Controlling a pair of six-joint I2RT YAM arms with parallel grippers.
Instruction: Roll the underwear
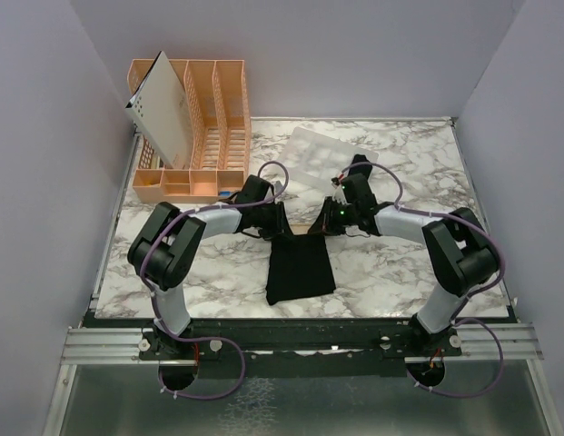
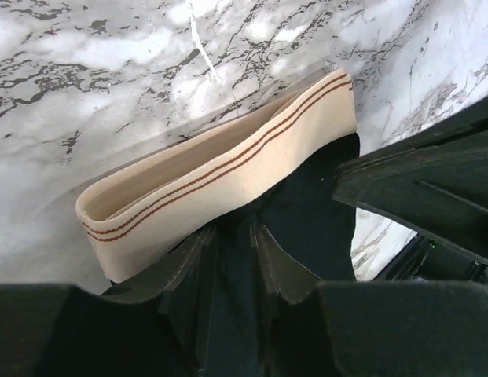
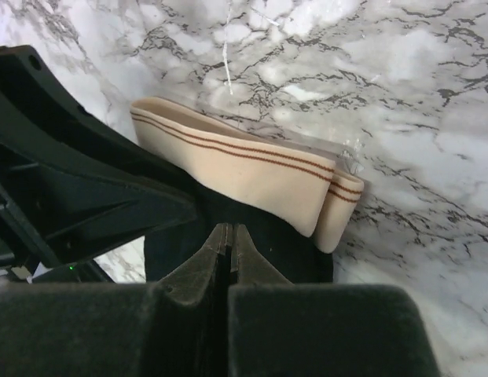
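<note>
The black underwear [image 1: 300,271] lies flat and folded near the front middle of the table, its cream waistband [image 2: 220,181] with brown stripes toward the back. My left gripper [image 1: 286,234] is at the left part of that end, just below the band. Its fingertips stand slightly apart, with black cloth between them in the left wrist view. At the right part, my right gripper is shut, its tips against the black cloth under the band. Whether a thin fold is pinched there cannot be seen. Each gripper shows at the side of the other's wrist view.
At the back left stands an orange divided organizer [image 1: 202,82] with a white panel [image 1: 163,109] leaning in it. A translucent tray [image 1: 304,154] lies at the back middle, a black item [image 1: 360,167] at its right. Marble tabletop is clear on both sides of the underwear.
</note>
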